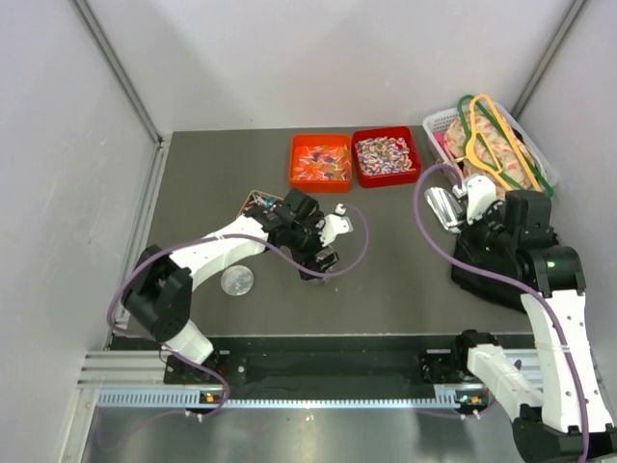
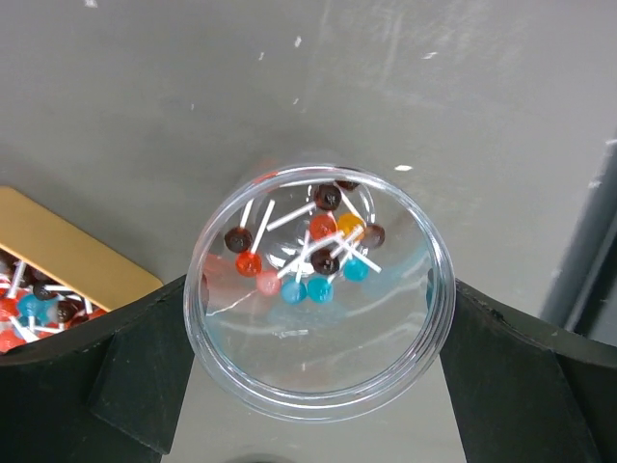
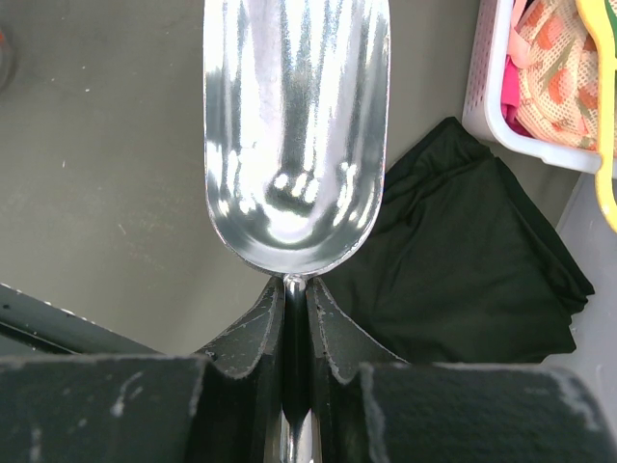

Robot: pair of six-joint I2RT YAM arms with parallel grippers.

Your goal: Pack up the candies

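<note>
A clear round jar (image 2: 318,362) with several colourful lollipops in its bottom is held between the spread fingers of my left gripper. From above, the left gripper (image 1: 318,268) largely hides that jar. A metal scoop (image 3: 294,125) is in my right gripper, its handle between the shut fingers; the scoop's bowl is empty. At the left of the left wrist view, lollipops fill a tan-edged box (image 2: 77,251), half covered by the left arm from above. A clear round lid (image 1: 237,281) lies left of the jar.
An orange bin (image 1: 321,164) and a red bin (image 1: 386,158), both with wrapped candies, stand at the back. At the right are a white basket (image 1: 441,122) with bags and a dark cloth (image 3: 463,260). The table's middle is clear.
</note>
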